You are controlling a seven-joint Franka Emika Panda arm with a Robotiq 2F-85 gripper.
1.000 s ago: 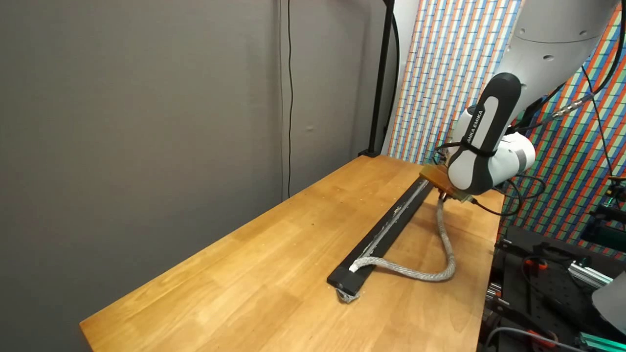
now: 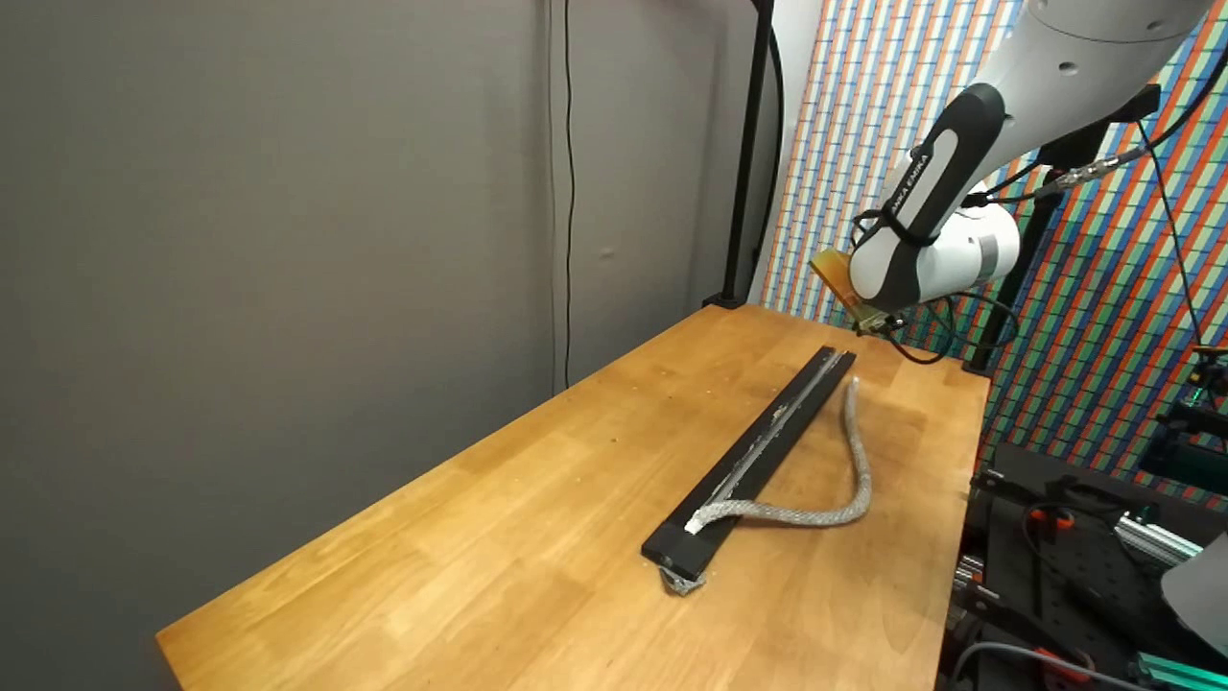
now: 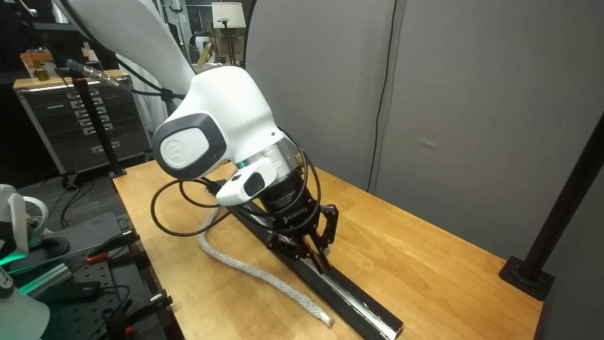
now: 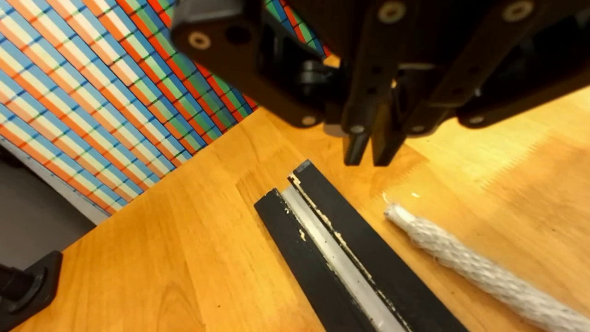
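A grey-white braided rope (image 2: pixel 862 472) lies curved on the table. One end rests across the near end of a long black grooved bar (image 2: pixel 754 456); its other end lies on bare wood beside the bar's far end. In the wrist view that loose rope tip (image 4: pixel 399 213) is below and right of my gripper, clear of it. The fingers (image 4: pixel 355 150) are drawn close, leaving a thin empty gap between them. The bar's pale groove (image 4: pixel 332 251) shows empty there. Exterior view 2 has the gripper (image 3: pixel 321 269) in front of the bar in the image.
Bare tabletop (image 2: pixel 460 553) spreads widely on the left. A grey wall panel borders the table's back, with a black post (image 3: pixel 535 249) at a corner. Looped cables (image 3: pixel 155 218) hang from the wrist. A dark equipment bench (image 2: pixel 1065 587) adjoins the table's other side.
A second ago the fingers were around the rope's end; now it lies free on the table. My gripper has risen away, and the rope's bend has shifted.
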